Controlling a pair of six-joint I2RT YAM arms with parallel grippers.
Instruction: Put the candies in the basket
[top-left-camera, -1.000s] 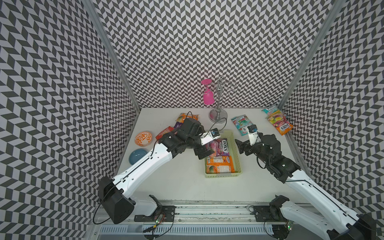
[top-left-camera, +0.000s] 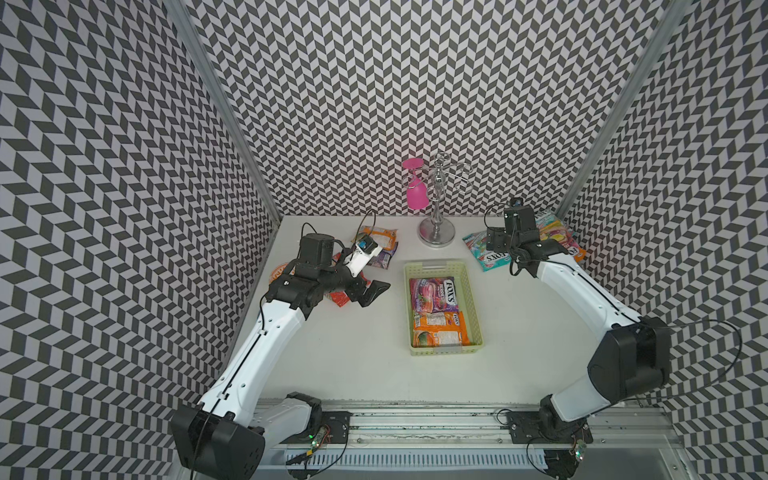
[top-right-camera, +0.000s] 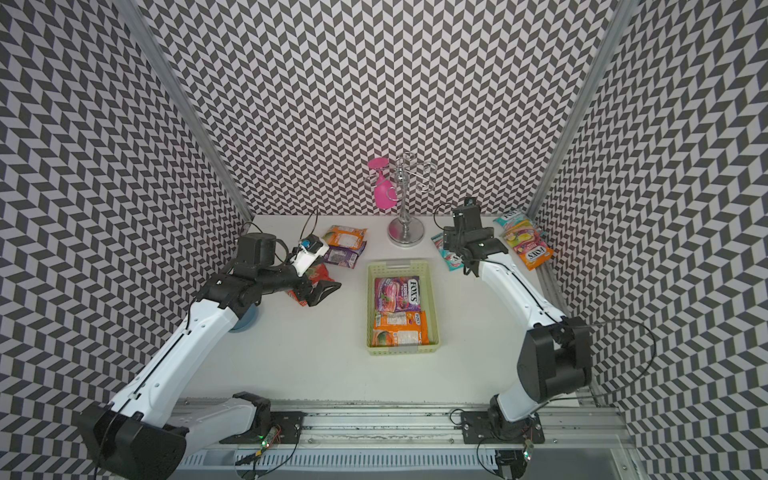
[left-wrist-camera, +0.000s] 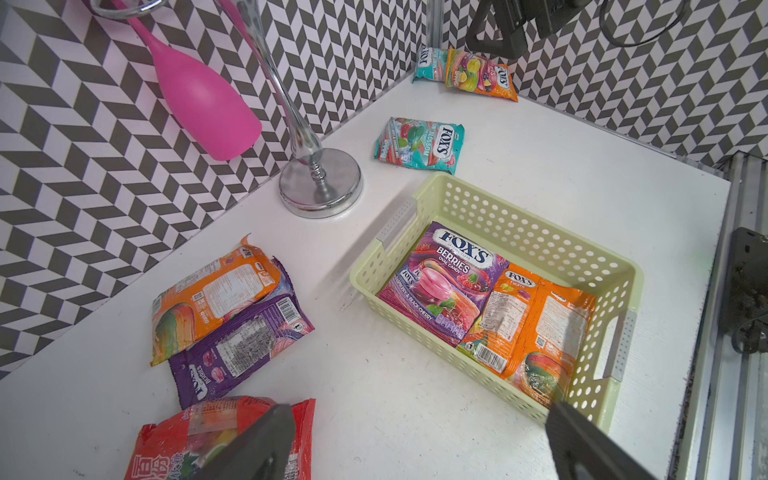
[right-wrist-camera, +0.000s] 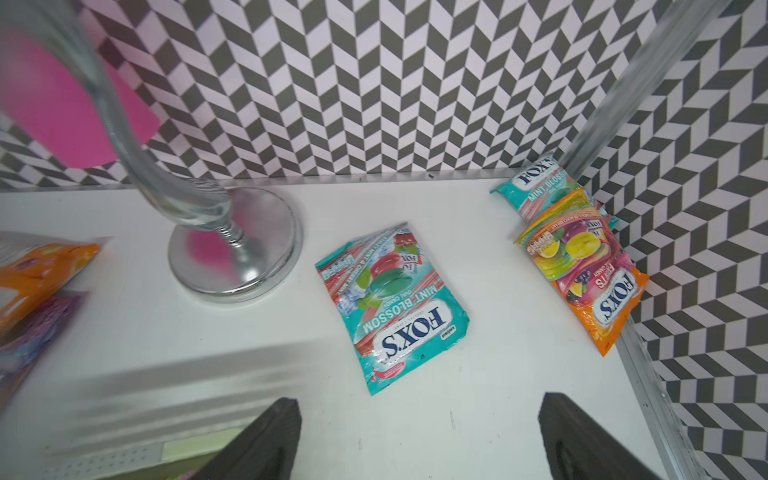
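A pale green basket (top-left-camera: 476, 320) holds purple Berries (left-wrist-camera: 444, 284) and orange candy bags (left-wrist-camera: 548, 344). Left of it lie orange (left-wrist-camera: 208, 296), purple (left-wrist-camera: 240, 352) and red (left-wrist-camera: 200, 428) bags. Back right, a mint bag (right-wrist-camera: 392, 320) lies alone, and a fruits bag (right-wrist-camera: 580, 272) overlaps another mint bag (right-wrist-camera: 528, 192). My left gripper (top-left-camera: 370, 293) is open above the red bag, beside the basket. My right gripper is open above the table, behind and right of the basket, near the lone mint bag.
A chrome stand (top-left-camera: 436, 232) with a pink glass (top-left-camera: 416, 192) stands behind the basket. A blue bowl (top-right-camera: 244, 320) is half hidden at the left edge. The front table is clear on either side of the basket.
My left gripper has moved leftward away from over the basket. My right gripper has moved backward, over the back-right bags.
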